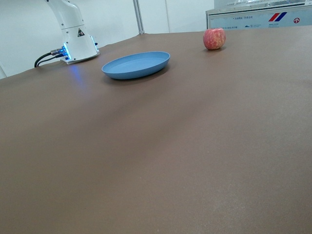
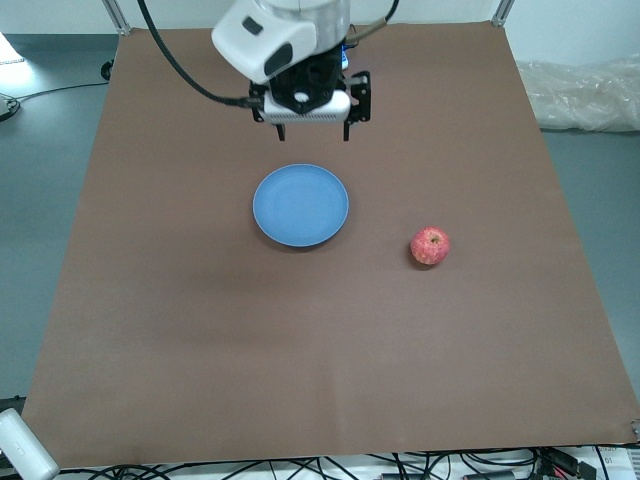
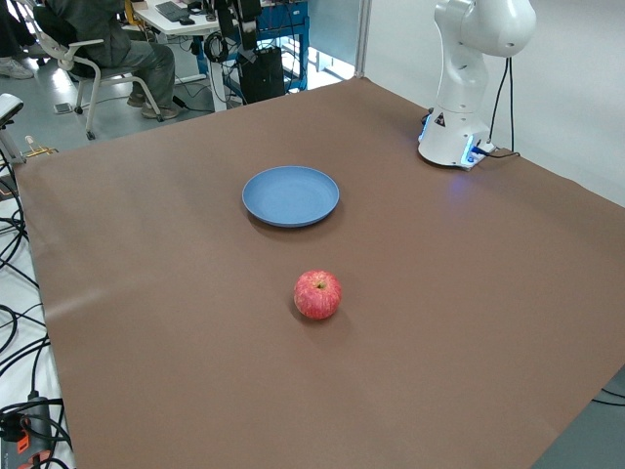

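My gripper (image 2: 314, 134) hangs over the back of the table in the left view, above and behind a blue plate (image 2: 300, 205), its two black fingers apart with nothing visible between them. A red apple (image 2: 430, 246) rests on the brown table (image 2: 330, 350) to the right of the plate in that view. In the right view the plate (image 3: 290, 195) lies behind the apple (image 3: 317, 294). The top view, low over the table, shows the plate (image 1: 135, 65) and apple (image 1: 214, 39); the gripper is outside that view.
The white arm base (image 3: 451, 137) stands at the table's back edge. Cables (image 3: 24, 342) run along one edge outside the tabletop. Most of the table around the plate and apple is clear.
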